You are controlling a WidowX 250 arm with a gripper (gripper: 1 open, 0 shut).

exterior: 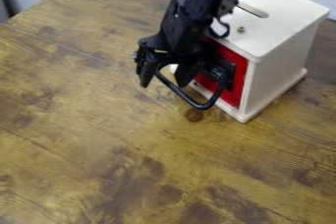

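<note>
My black gripper (163, 59) is at the front of a white wooden box (269, 56) with a red front panel (231, 84). It is beside a black looped handle (194, 102) that juts out from the panel over the table. Whether the fingers are open or closed around part of the handle is hard to make out, as the dark parts overlap. The arm hides much of the box's top and front.
The wooden table (92, 140) is clear to the left and in the foreground. A white wall shows at the back edges.
</note>
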